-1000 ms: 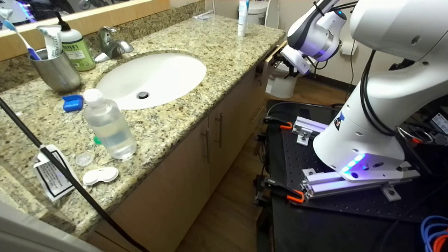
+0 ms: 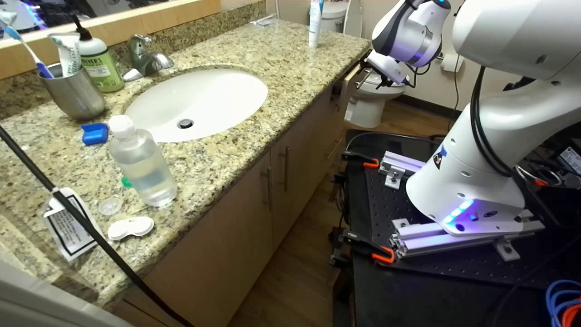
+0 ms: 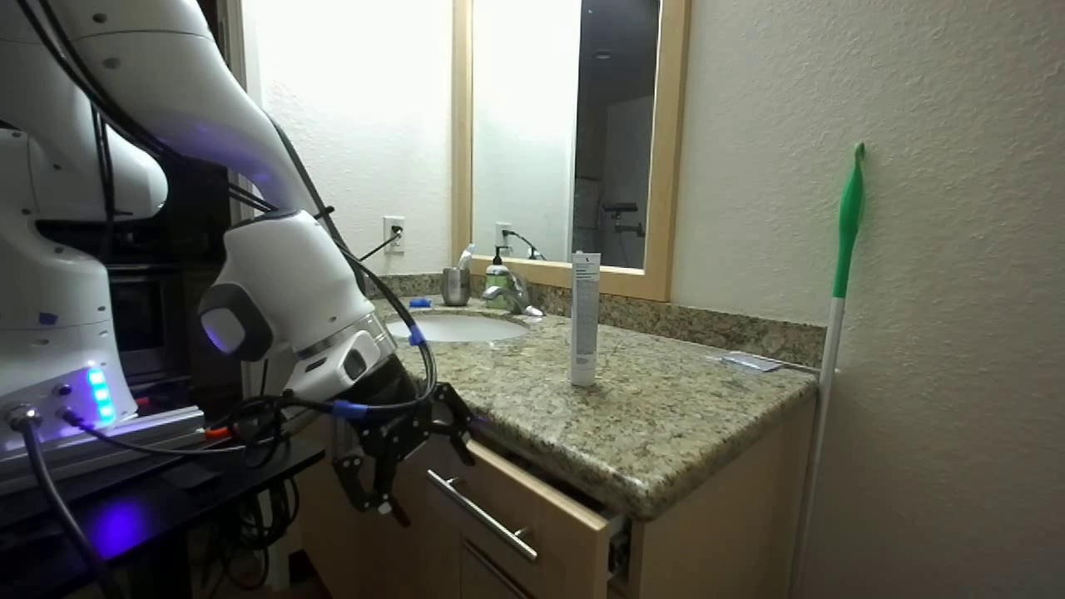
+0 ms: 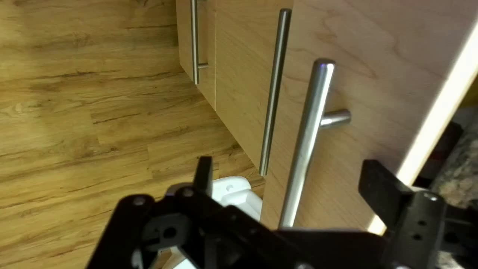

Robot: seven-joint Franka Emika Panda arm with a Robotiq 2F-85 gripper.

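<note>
The top drawer (image 3: 569, 510) of the vanity stands partly pulled out below the counter's edge. A metal bar handle (image 3: 483, 515) is fixed to its front. My gripper (image 3: 427, 485) is beside the drawer front, open, its fingers spread wide and nothing held. In the wrist view the drawer handle (image 4: 306, 148) appears between the open fingers of the gripper, and the right finger overlaps the drawer's bright top edge. Whether any finger touches the drawer cannot be told. Most of the drawer's inside is hidden.
An upright white tube (image 3: 585, 324) stands on the granite counter (image 3: 659, 384) above the drawer. The sink (image 2: 218, 101), a clear bottle (image 2: 142, 163) and a steel cup (image 2: 76, 95) are farther along. A toilet (image 2: 370, 101) is beyond the arm. Wood floor (image 4: 89, 134) lies open below.
In exterior view 1 the gripper has moved a little right, away from the drawer front, leaving more of the drawer and its handle visible. The counter objects have stayed put.
</note>
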